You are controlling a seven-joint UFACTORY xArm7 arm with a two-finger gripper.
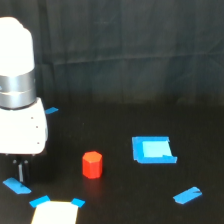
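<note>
A red block (92, 164) with a hexagonal outline rests on the dark table, left of centre. To its left, at the image's left edge, hangs the white arm, with my gripper (23, 180) at its lower end. The gripper's dark fingers blend into the background, so how its fingers stand does not show. A clear gap separates the gripper from the red block.
Right of the block lies a pale square (156, 149) bordered by blue tape (151, 138). A cream sheet (55, 213) with blue tape at its corners is at the bottom left. Another tape strip (187, 195) lies at right. Much of the dark table is bare.
</note>
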